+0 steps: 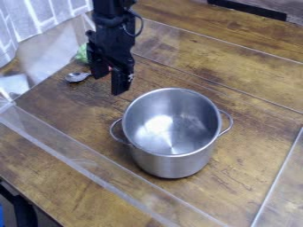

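Note:
My gripper (110, 78) is low at the back left, over the spot of a spoon with a metal head (76, 76), whose red handle is mostly hidden behind it. A green textured object (80, 54) is partly hidden behind the arm. A large steel pot (172, 133) with two handles stands in the centre right, apart from the gripper. Whether the fingers are open or shut is not clear.
The wooden table (249, 89) is clear around the pot and to the back right. Transparent panels border the work area, and a white curtain (30, 27) hangs at the back left.

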